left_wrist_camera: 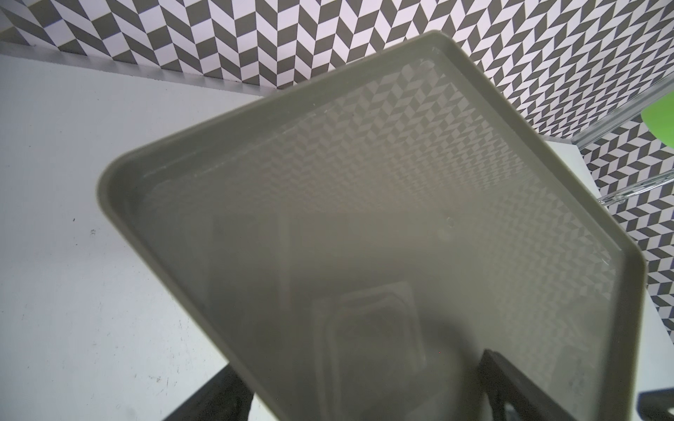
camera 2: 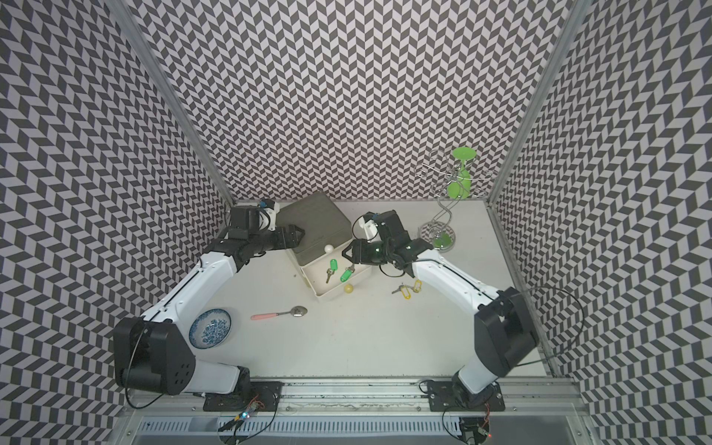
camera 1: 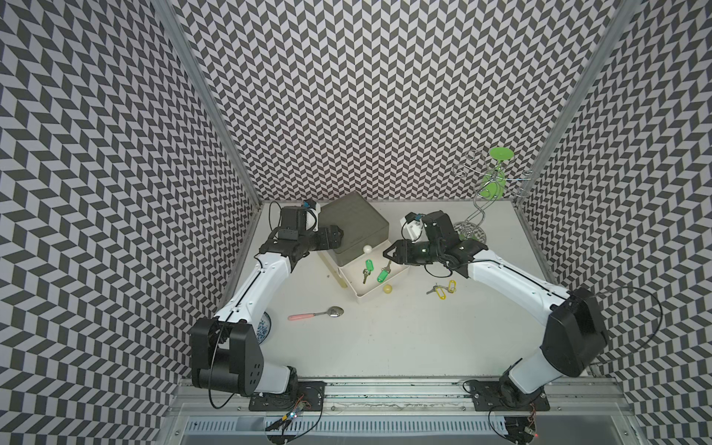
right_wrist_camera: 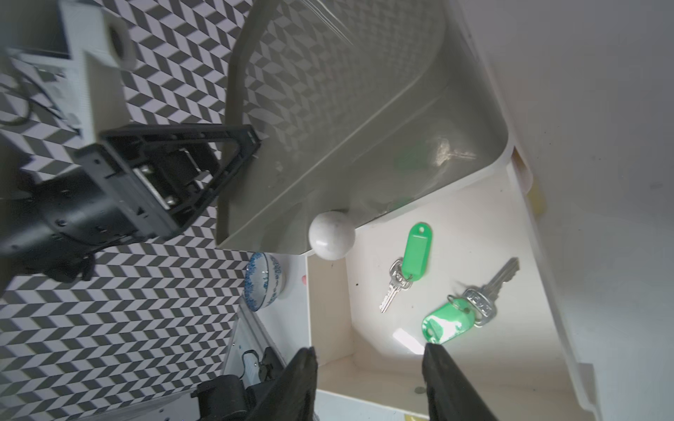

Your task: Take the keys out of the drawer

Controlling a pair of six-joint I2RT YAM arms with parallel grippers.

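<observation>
The white drawer (right_wrist_camera: 372, 389) is pulled out of the grey box (camera 1: 354, 222) and has a white round knob (right_wrist_camera: 332, 235) beside it at the box's front. Two keys lie in it: one with a green tag (right_wrist_camera: 417, 252) nearer the box, another with a green tag (right_wrist_camera: 448, 322) nearer the drawer's outer side. Over the drawer's right side hangs my right gripper, open and empty, above the keys. At the left side of the box is my left gripper, its fingers wide apart; contact with the box is unclear.
Keys with yellow tags (camera 1: 442, 290) lie on the table right of the drawer. A yellow knob (camera 1: 387, 288) is at the drawer's front. A pink-handled spoon (camera 1: 315, 313), a blue-patterned bowl (camera 2: 210, 328) and a wire stand (camera 1: 482, 196) stand clear. The front middle is free.
</observation>
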